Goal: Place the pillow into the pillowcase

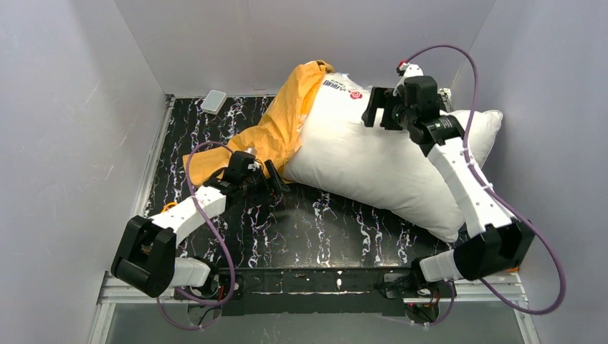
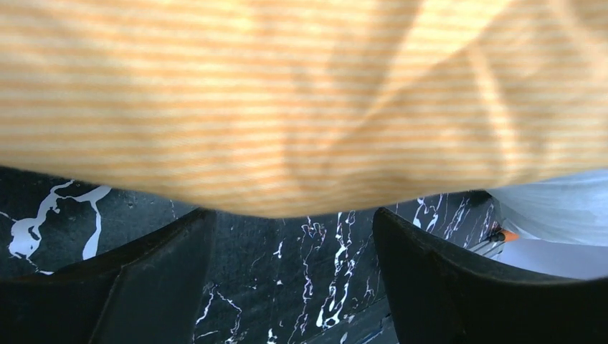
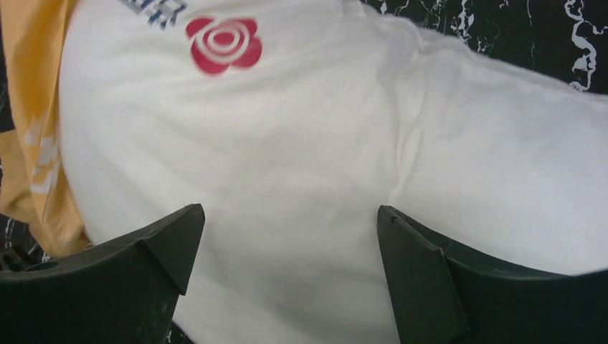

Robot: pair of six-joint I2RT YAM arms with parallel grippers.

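The yellow pillowcase [image 1: 276, 125] lies bunched over the left end of the big white pillow [image 1: 373, 172], which fills the middle and right of the table. My left gripper [image 1: 276, 177] is open at the pillowcase's lower edge; in the left wrist view the striped fabric [image 2: 301, 107] hangs just above its fingers, with table showing between them. My right gripper [image 1: 382, 107] stands open over the pillow's upper part; the right wrist view shows white pillow [image 3: 287, 143] and its red flower print below the fingers, with the pillowcase at the left.
A small white box [image 1: 214, 102] lies at the back left of the black marble table [image 1: 308, 229]. An orange-handled tool [image 1: 169, 206] sits at the left edge, partly behind the left arm. The front middle of the table is clear. Walls enclose the back and sides.
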